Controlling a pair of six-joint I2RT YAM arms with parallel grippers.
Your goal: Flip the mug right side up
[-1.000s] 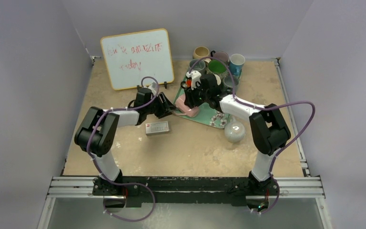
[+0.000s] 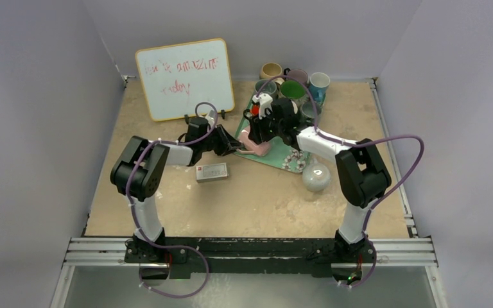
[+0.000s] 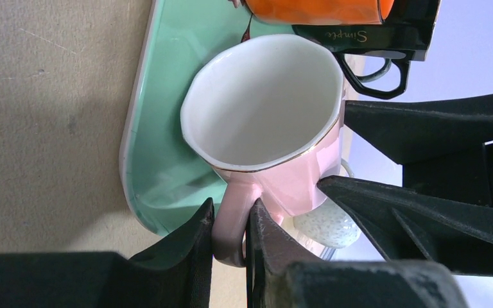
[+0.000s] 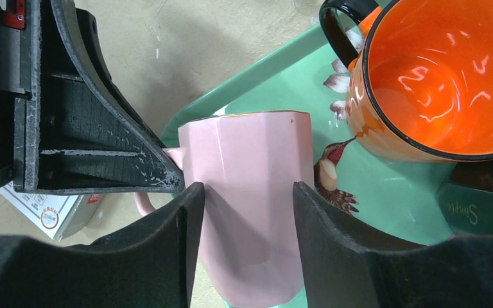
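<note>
The pink mug [image 2: 255, 145] is tipped on its side over the left end of the green tray [image 2: 274, 159]. Its white inside shows through the mouth in the left wrist view, and its smooth pink wall [image 4: 250, 192] fills the middle of the right wrist view. My left gripper is shut on the mug's handle. My right gripper stands part open, with one finger on each side of the mug's body; whether both pads press on the wall is hard to tell.
An orange mug [image 4: 436, 83] with a black rim stands on the tray beside the pink one. Several mugs crowd the back. A whiteboard [image 2: 185, 79] stands at back left, a white box [image 2: 212, 172] lies before the left gripper, and a white round object [image 2: 316, 178] sits at right.
My left gripper has shifted slightly right and back onto the mug's handle, its fingers narrowing. The mug has moved a little to the right. The right arm looks nearly still.
</note>
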